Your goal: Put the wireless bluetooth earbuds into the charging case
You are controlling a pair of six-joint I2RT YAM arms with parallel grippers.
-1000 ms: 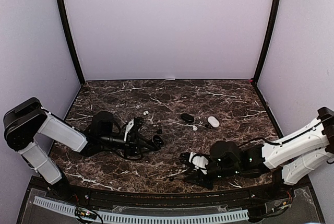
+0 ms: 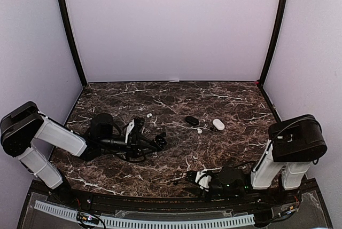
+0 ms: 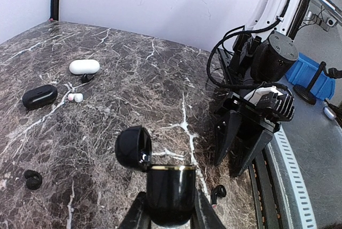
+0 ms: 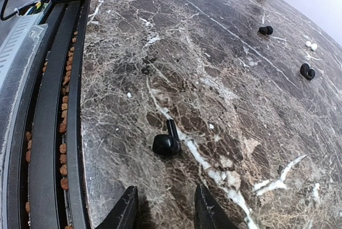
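Note:
My left gripper is shut on an open black charging case [image 3: 170, 191], held above the table, lid up. My right gripper stands open, low at the front edge, nothing between its fingers; just beyond it a single black earbud lies on the table, also in the left wrist view [image 3: 219, 191]. A pair of small black pieces, apparently earbuds [image 3: 33, 180], lies farther left. A closed black case [image 3: 39, 96], white case [image 3: 84, 66] and white earbuds [image 3: 75, 97] lie farther back, with another dark piece [image 3: 87, 78] beside the white case.
The table's front edge and dark rail [image 4: 48, 133] run beside my right gripper. The middle of the marble table [image 2: 171, 159] between the grippers is largely clear. A blue bin [image 3: 315, 79] shows beyond the table's side.
The right arm has moved lower toward the front edge, its gripper slightly down beside the lone earbud. The left arm with the case has hardly moved.

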